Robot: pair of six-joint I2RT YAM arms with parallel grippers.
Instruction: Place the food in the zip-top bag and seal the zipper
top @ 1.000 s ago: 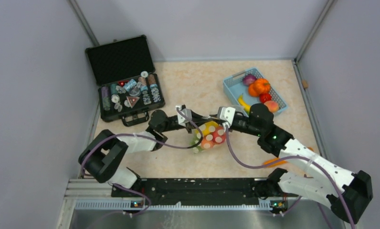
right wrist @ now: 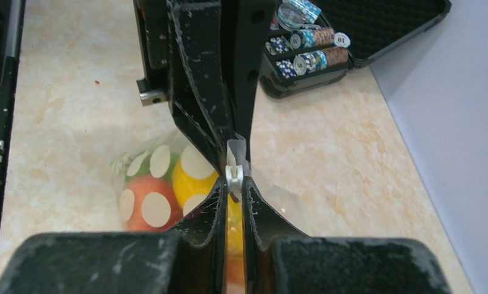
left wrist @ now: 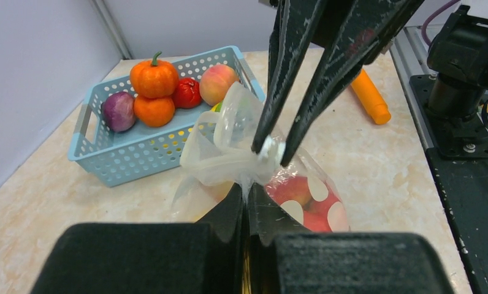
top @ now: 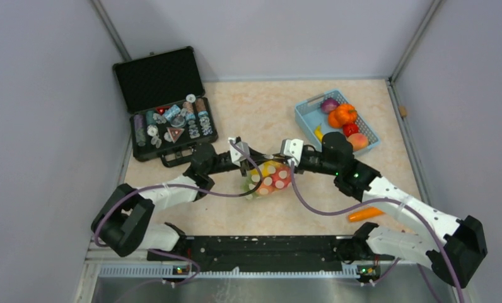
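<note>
The clear zip bag (top: 275,179) with white dots hangs mid-table, bulging with red, orange, yellow and green food. At its top edge, my left gripper is shut on the thin plastic. Close beside it, my right gripper is shut on the small white zipper slider (right wrist: 233,173). The left wrist view also shows that slider (left wrist: 271,150) between the right fingertips, with loose, puckered plastic around it. In the top view the two grippers almost meet above the bag, hiding the zipper line, so how far it is closed I cannot tell.
A blue basket (top: 308,120) with fruit and vegetables stands at the back right. An open black case (top: 166,126) of poker chips sits at the back left. An orange carrot-like item (top: 366,214) lies at the front right, below the right arm.
Both arms and the bag have shifted a little to the left.
</note>
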